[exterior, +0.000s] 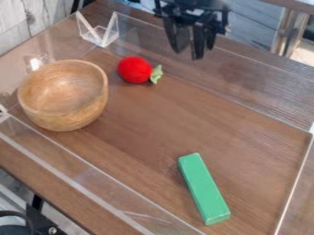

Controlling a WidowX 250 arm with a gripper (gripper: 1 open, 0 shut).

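My black gripper (189,35) hangs at the top centre, above the rear of the wooden tray, its fingers pointing down with nothing visible between them; it is partly cut off and blurred. A red tomato-like object (134,68) with green leaves lies below and left of it. A wooden bowl (64,95) sits on the left. A green rectangular block (204,188) lies at the front right of the tray.
Clear plastic walls edge the wooden surface (153,138), with a small clear piece at the back left. The middle and right of the surface are otherwise free.
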